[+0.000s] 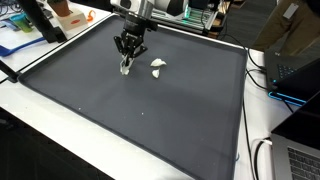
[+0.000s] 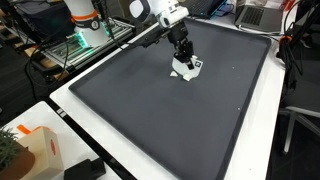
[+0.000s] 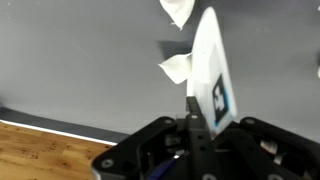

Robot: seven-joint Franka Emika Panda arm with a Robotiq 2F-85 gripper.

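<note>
My gripper is shut on a white piece (image 3: 210, 58) that looks thin, like paper or cloth, and sticks out past the fingers in the wrist view. In exterior view 1 the gripper (image 1: 128, 50) is low over the far part of the dark table, the white piece (image 1: 126, 66) below its fingertips. Two more white scraps lie on the table beside it: an upper scrap (image 1: 158, 62) and a smaller scrap (image 1: 156, 73). In exterior view 2 the white piece (image 2: 190, 68) shows under the gripper (image 2: 185, 58); the scraps cannot be told apart from it there.
The dark tabletop (image 1: 150, 110) is bare towards the front and right. Laptops (image 1: 295, 130) stand off the right side. Clutter, including an orange container (image 1: 68, 15), lies beyond the far left edge.
</note>
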